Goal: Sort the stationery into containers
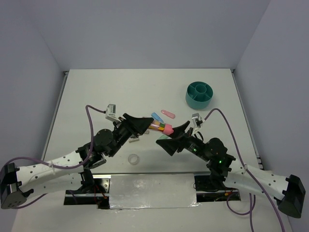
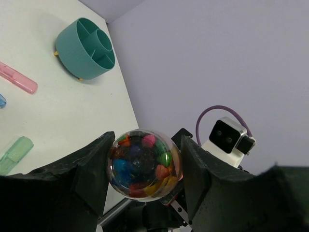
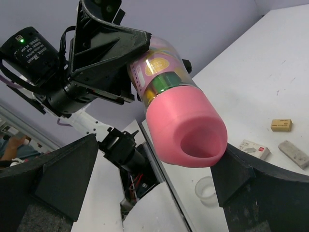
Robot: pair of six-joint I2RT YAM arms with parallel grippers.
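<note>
A clear jar (image 1: 158,126) of colourful pieces with a pink cap is held in the air between my two arms. My left gripper (image 1: 148,123) is shut on its far end; in the left wrist view the jar's round bottom (image 2: 144,165) sits between the fingers. The pink cap (image 3: 187,126) points toward my right gripper (image 1: 175,137), whose fingers stand open and apart around it. A green round organizer (image 1: 199,95) with compartments stands at the back right. On the table lie a pink item (image 1: 168,114), a blue item (image 1: 157,117) and a green item (image 2: 19,151).
Small erasers (image 3: 281,125) lie on the table, including a white one (image 3: 254,149) and a grey one (image 3: 293,153). A clear ring-like item (image 1: 133,159) rests near the front edge. The table's back left is free.
</note>
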